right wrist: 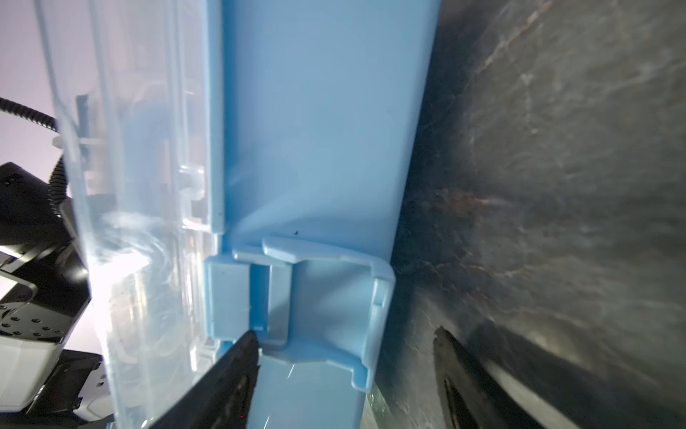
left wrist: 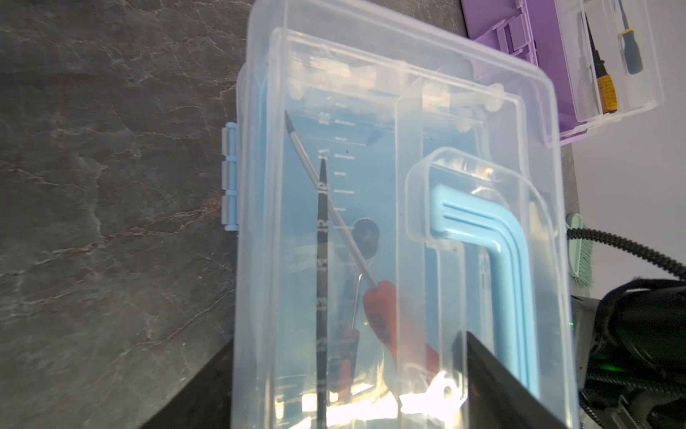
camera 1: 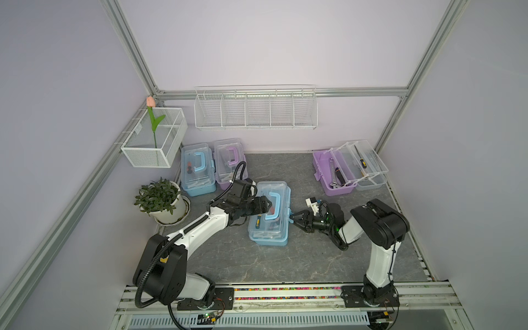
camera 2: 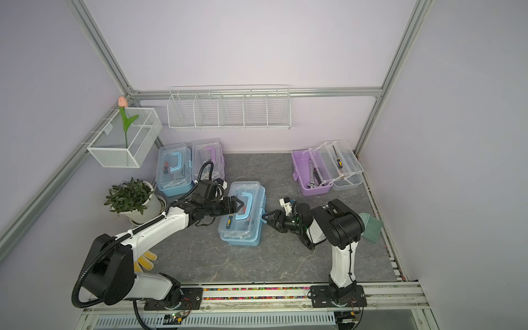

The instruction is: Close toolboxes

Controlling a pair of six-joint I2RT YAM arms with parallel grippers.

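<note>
A blue toolbox (camera 1: pixel 266 231) with a clear lid lies at the table's centre, tools showing through. My left gripper (camera 1: pixel 258 204) is over its left half; in the left wrist view its fingertips are blurred in front of the clear lid, fingers apart. My right gripper stands open at the right side, fingers either side of the blue latch (right wrist: pixel 321 307), which juts from the box. A purple toolbox (camera 2: pixel 305 170) at the back right has its lid open, with tools inside.
Closed blue (camera 1: pixel 198 187) and purple (camera 1: pixel 231 154) toolboxes stand at the back left, beside a plant pot (camera 1: pixel 165 213). Wire baskets hang on the walls. The middle back and front of the table are clear.
</note>
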